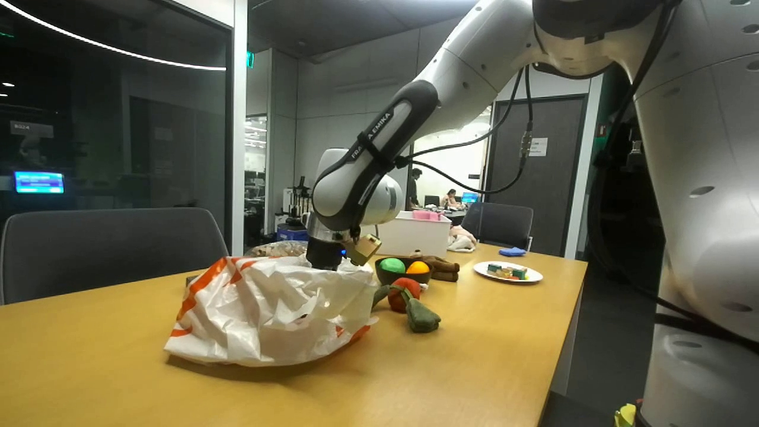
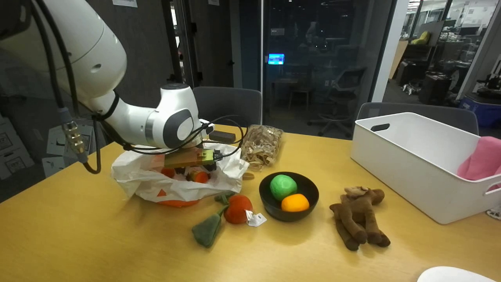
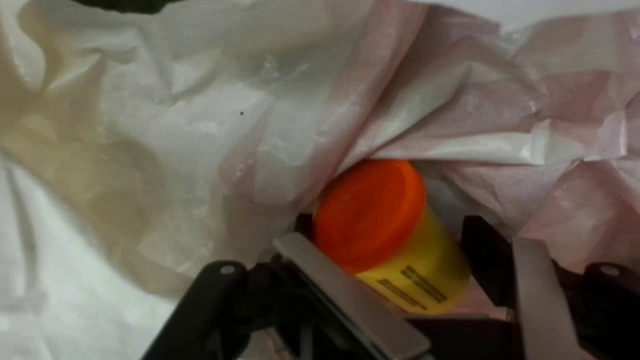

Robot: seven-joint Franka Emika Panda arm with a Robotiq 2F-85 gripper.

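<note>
A white plastic bag with orange print [image 1: 274, 309] lies open on the table, crumpled around my lowered hand. Inside it, a yellow can with an orange lid [image 3: 390, 240] sits tilted between my fingers in the wrist view. My gripper is shut on this can, with one finger to each side of it. From the second exterior view, the can's orange lid [image 2: 200, 177] shows just under the hand, within the bag's opening. The bag's near wall hides the fingers in the first exterior view.
Beside the bag lies a red plush vegetable [image 2: 206, 230] with green leaves [image 2: 238, 209]. A black bowl [image 2: 289, 214] holds a green and an orange ball. Farther right are a brown plush toy [image 2: 360, 216] and a white bin [image 2: 399, 162]. The front table area is clear.
</note>
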